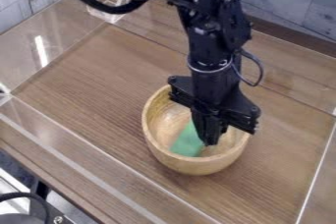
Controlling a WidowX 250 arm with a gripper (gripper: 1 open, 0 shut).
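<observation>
The black robot gripper [214, 124] hangs down from the top of the view into a light tan bowl [178, 159] on the wooden table. A green object [187, 141] lies inside the bowl, just left of and partly behind the fingertips. Whether the fingers are open or shut, and whether they touch the green object, I cannot tell.
Bare wooden table [79, 100] spreads left of and behind the bowl, and to its right. A wall or ledge runs along the back. A black cable [27, 198] lies at the lower left.
</observation>
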